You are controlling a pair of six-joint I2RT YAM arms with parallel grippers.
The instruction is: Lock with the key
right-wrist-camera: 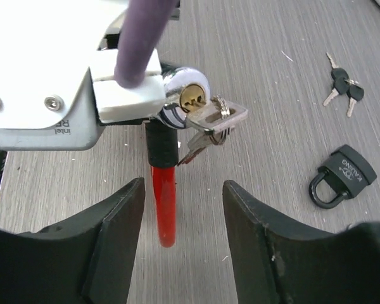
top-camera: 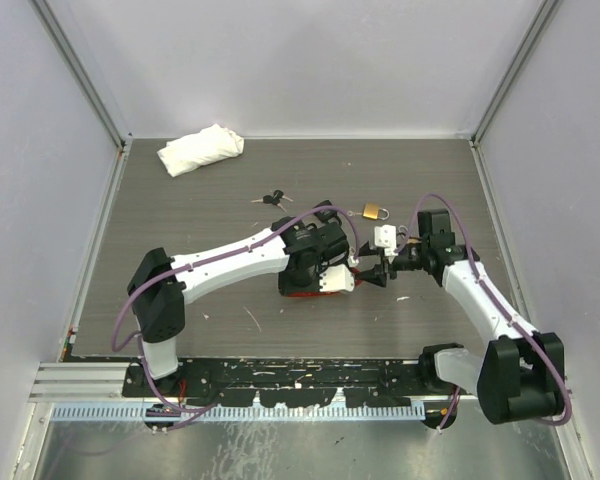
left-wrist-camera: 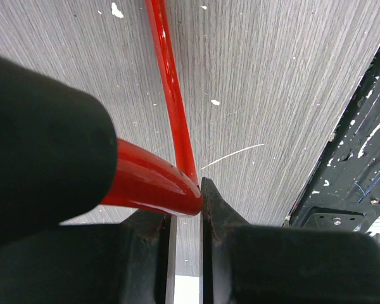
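Observation:
My left gripper (top-camera: 338, 278) is shut on a red cable lock (left-wrist-camera: 155, 183), whose red loop hangs below it. In the right wrist view, the lock's round metal end (right-wrist-camera: 182, 90) faces me, beside black and red sleeve parts. A key (right-wrist-camera: 216, 117) stands with its flat head out of that end, a ring and a second key (right-wrist-camera: 196, 144) hanging from it. My right gripper is parted, with its fingertips just short of the key and nothing held between them. From above, it stands close to the right of the left gripper.
A black padlock (right-wrist-camera: 348, 172) and loose black-headed keys (right-wrist-camera: 343, 82) lie on the table. A brass padlock (top-camera: 371, 211) lies behind the right gripper. A white cloth (top-camera: 201, 148) is at the back left. The table's front right stretch is clear.

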